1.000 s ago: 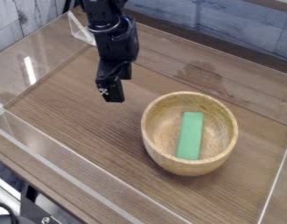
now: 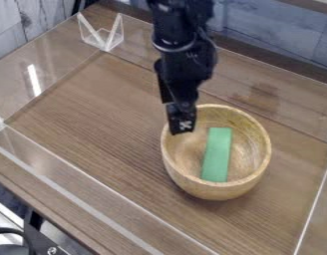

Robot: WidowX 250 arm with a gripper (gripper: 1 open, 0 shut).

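My black gripper (image 2: 179,115) hangs over the upper-left part of a light wooden bowl (image 2: 253,129), its fingers pointing down and apart, with nothing seen between them. Inside the bowl, in its middle, lies a green block (image 2: 217,154), clear of the fingers.
The wooden table (image 2: 80,134) is mostly clear, with free room to the left and in front of the bowl. White clips or brackets sit at the left and upper-left edges, and a dark cable shows at the lower-left corner.
My gripper has moved to the right and toward the bowl, from over the bare table to over the bowl's edge. The bowl and green block have not moved.
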